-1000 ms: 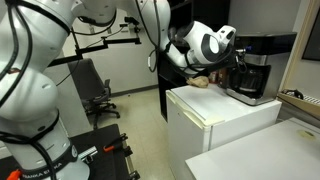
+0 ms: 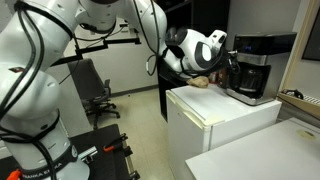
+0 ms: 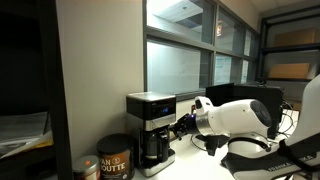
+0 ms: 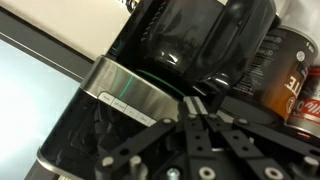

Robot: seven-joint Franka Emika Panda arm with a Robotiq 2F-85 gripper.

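A black and silver coffee maker (image 2: 262,62) stands at the far end of the white counter, its glass carafe (image 2: 250,78) in its lower bay. My gripper (image 2: 233,62) is right at the front of the machine, on the carafe side. In the wrist view the gripper is shut, its fingertips close together near the steel band (image 4: 135,92) and the dark carafe (image 4: 183,35). Nothing shows between them. Whether they touch the machine I cannot tell. Exterior view 2 has the coffee maker (image 3: 152,118) with my arm (image 3: 230,118) reaching in from the right.
Beside the machine stand a dark can (image 4: 280,66) and a red cola can (image 4: 309,100). A large coffee tin (image 3: 116,155) is nearby too. Brown items (image 2: 186,80) lie at the counter's left edge. The nearer white surface (image 2: 255,155) is clear.
The wrist has shifted slightly and changed its tilt in front of the coffee maker. The coffee maker and the counter look unchanged.
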